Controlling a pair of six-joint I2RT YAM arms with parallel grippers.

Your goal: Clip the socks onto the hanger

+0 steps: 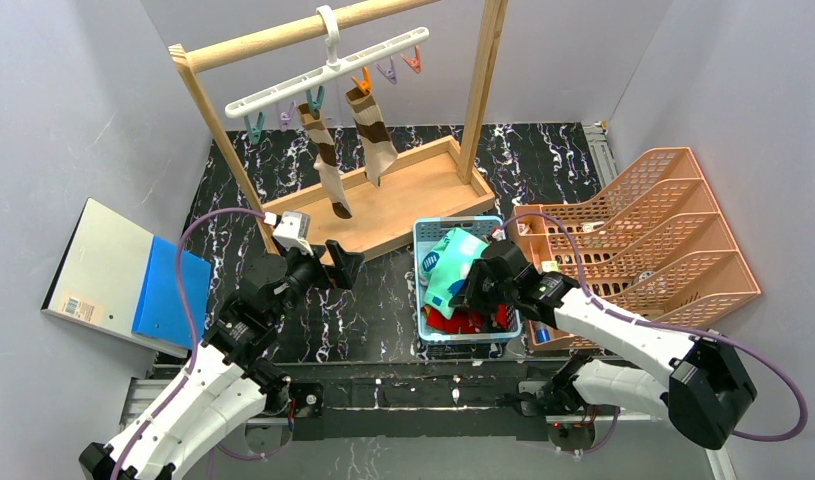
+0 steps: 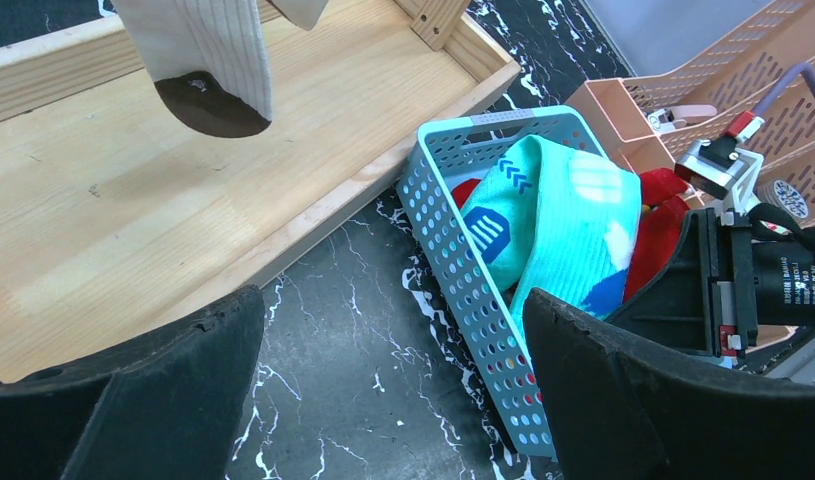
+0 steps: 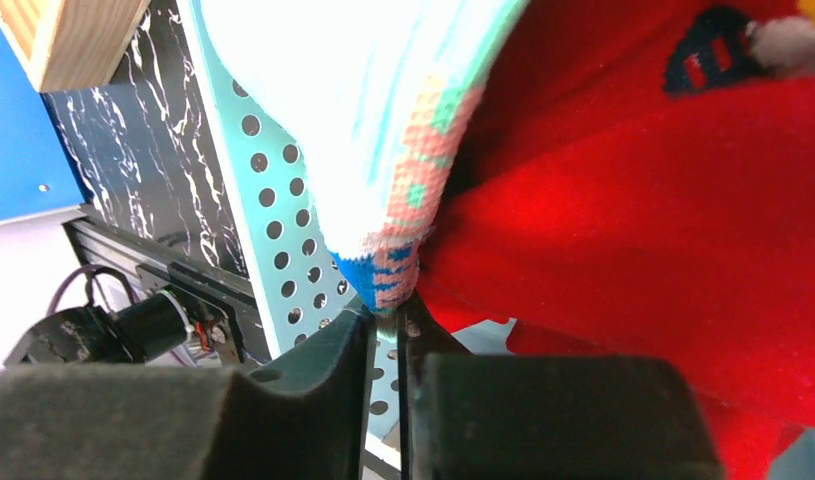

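Note:
Two striped socks (image 1: 373, 135) hang from clips on the white hanger (image 1: 283, 86). My left gripper (image 1: 341, 262) stands open and empty, left of the blue basket (image 2: 453, 260). In that basket lie turquoise socks (image 2: 573, 220) and red fabric (image 3: 623, 240). My right gripper is down in the basket, its fingertips close together at the patterned end of a turquoise sock; whether they pinch it is unclear.
A wooden tray (image 1: 423, 200) stands under the hanger. An orange organizer (image 1: 663, 230) is right of the basket, a blue-and-white board (image 1: 113, 280) at the left. Dark table surface is free between the left gripper and basket.

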